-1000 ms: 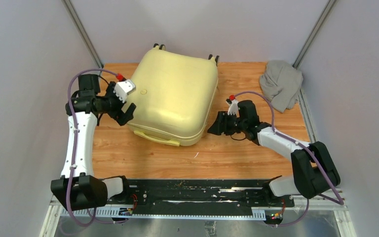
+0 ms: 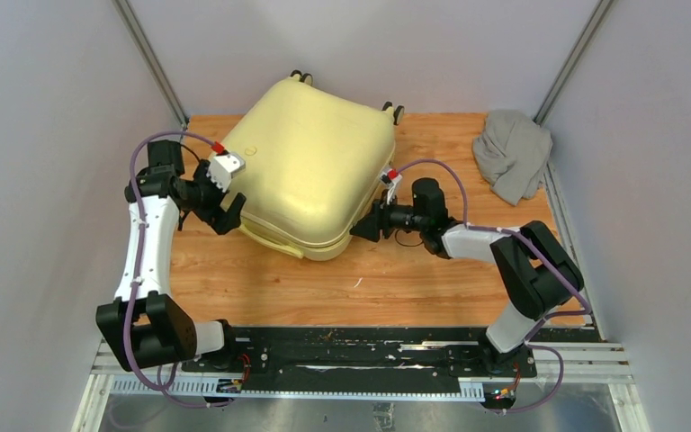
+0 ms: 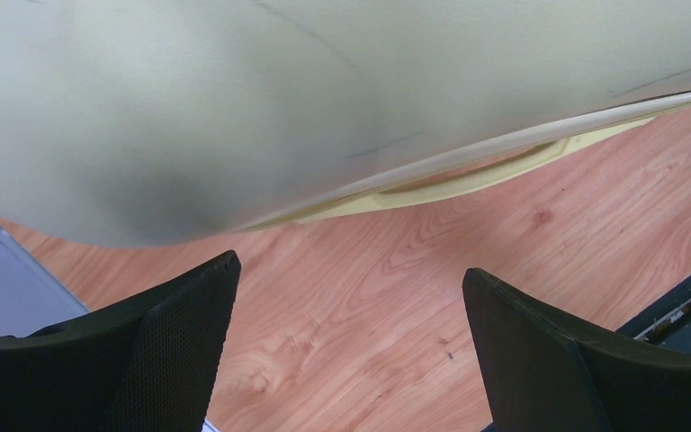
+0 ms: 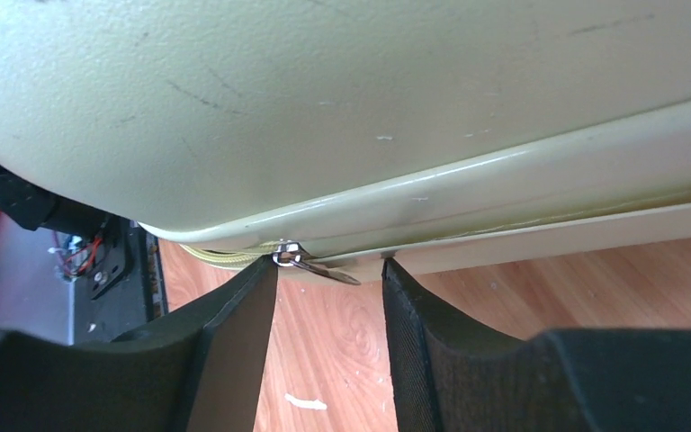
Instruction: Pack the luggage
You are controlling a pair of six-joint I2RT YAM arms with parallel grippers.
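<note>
A pale yellow suitcase (image 2: 319, 162) lies closed and askew on the wooden floor, wheels towards the back wall, its yellow handle (image 2: 272, 241) towards the front left. In the right wrist view a metal zipper pull (image 4: 328, 273) sticks out at the suitcase's lower seam. My right gripper is part open at the suitcase's right front corner; the pull appears between its fingertips, with no grip on it visible. My left gripper (image 2: 230, 216) stands open by the left front side, with nothing between its fingers. The suitcase's contents are hidden.
A grey cloth (image 2: 513, 155) lies crumpled at the back right. Free wooden floor (image 2: 441, 292) extends in front of the suitcase and to its right. Grey walls (image 2: 648, 180) enclose the area on the left, back and right.
My right gripper has moved left to the suitcase's corner. The suitcase has turned slightly clockwise, its handle end shifting left. My left gripper has moved down a little.
</note>
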